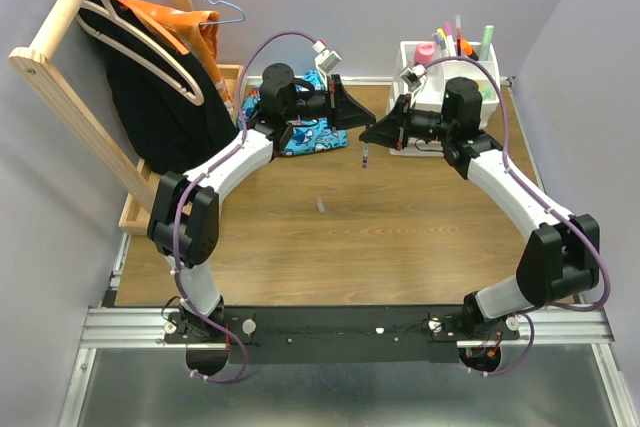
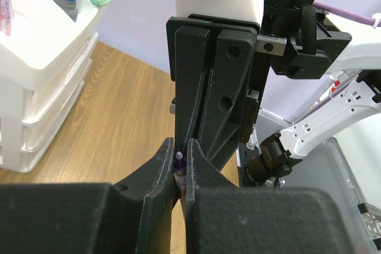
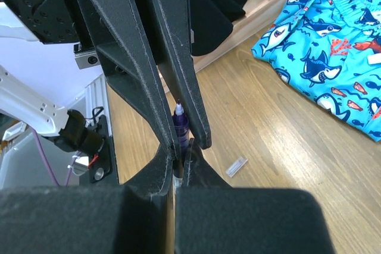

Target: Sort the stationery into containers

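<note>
My left gripper (image 1: 355,115) and my right gripper (image 1: 375,132) meet above the desk, both shut on one slim pen (image 1: 365,160) with a dark purple, clear-tipped end (image 3: 181,124); its lower part hangs below them in the top view. In both wrist views the fingers of the two grippers overlap closely around it. A white tiered organiser holding markers and bottles stands at the back right. A small clear piece (image 3: 237,166) lies on the middle of the desk.
A blue shark-print cloth (image 3: 321,63) lies at the back left, beside a wooden rack (image 1: 40,67) with hangers and dark clothing. The front half of the desk (image 1: 330,257) is clear apart from the arms' bases.
</note>
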